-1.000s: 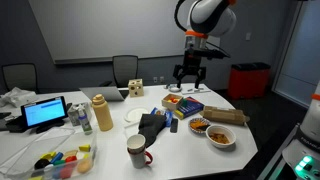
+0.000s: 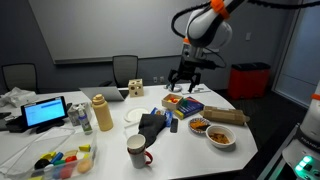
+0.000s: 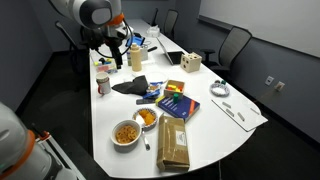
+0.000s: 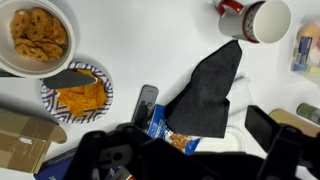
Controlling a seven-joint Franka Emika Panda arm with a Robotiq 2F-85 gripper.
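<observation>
High above the white table (image 3: pixel 100 140), my gripper (image 2: pixel 183 80) hangs open and empty, touching nothing. In the wrist view its dark fingers (image 4: pixel 262 128) stand apart at the lower edge. Beneath it a dark cloth (image 4: pixel 205 95) lies crumpled, beside a grey phone-like object (image 4: pixel 146 104). A white bowl of brown snacks (image 4: pixel 39 37) and a smaller patterned bowl of orange chips (image 4: pixel 82 98) sit at the left. Toward the upper right is a red and white mug (image 4: pixel 268 20).
A cardboard box (image 3: pixel 173 145) lies near the front edge. Behind the cloth stands a low box of colourful items (image 3: pixel 175 87), near a blue flat pack (image 3: pixel 180 105). A clear bin (image 2: pixel 65 160) and a tan bottle (image 2: pixel 102 112) occupy the other side. Bare tabletop lies between the mug and the white bowl.
The wrist above my gripper has shifted a little down, and its tilt has changed. The objects on the table stay where they were.
</observation>
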